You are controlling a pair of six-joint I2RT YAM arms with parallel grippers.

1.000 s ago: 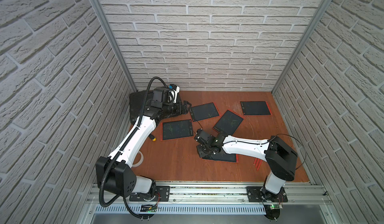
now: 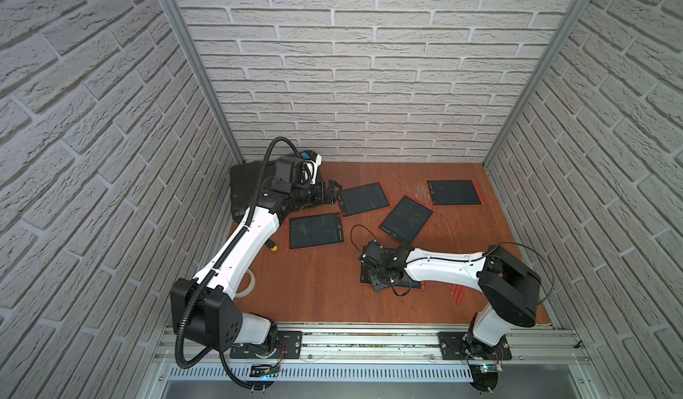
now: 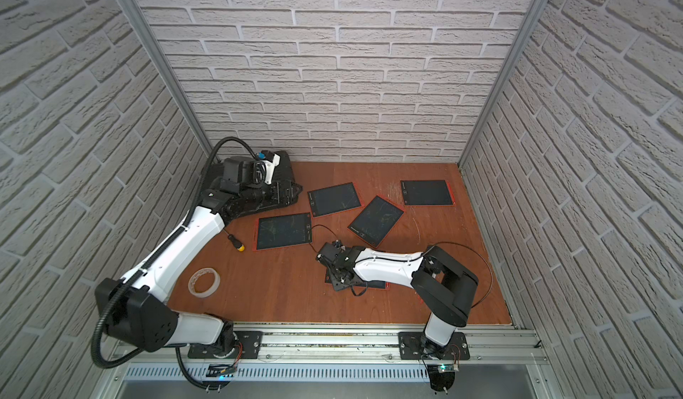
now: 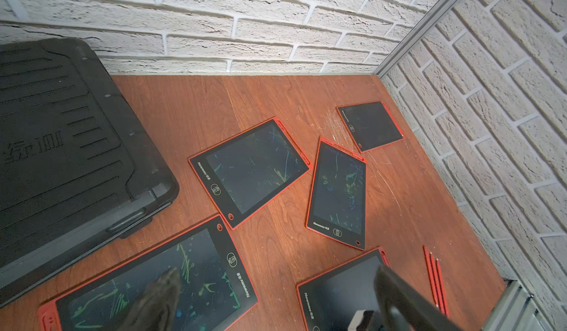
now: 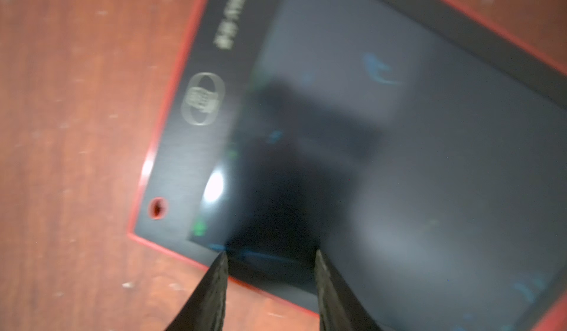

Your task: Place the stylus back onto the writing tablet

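Three red styluses (image 4: 434, 280) lie side by side on the table at the right in the left wrist view; part of them (image 2: 458, 293) shows beyond the right forearm in the top left view. A dark writing tablet with red edging (image 5: 413, 153) fills most of the right wrist view. Over its lower edge my right gripper is part open, its fingers (image 5: 213, 292) apart with nothing between them. That tablet is partly covered by the right arm from above. My left gripper stands open near the black case, its fingers blurred and nothing between them.
Several other tablets, such as the nearest left one (image 2: 316, 230) and the far right one (image 2: 455, 192), lie spread over the table. A black case (image 4: 71, 153) stands at the back left. A tape roll (image 3: 204, 282) and a screwdriver (image 3: 236, 242) lie front left.
My right gripper shifted right and toward the front over the front tablet. The left arm has stayed still.
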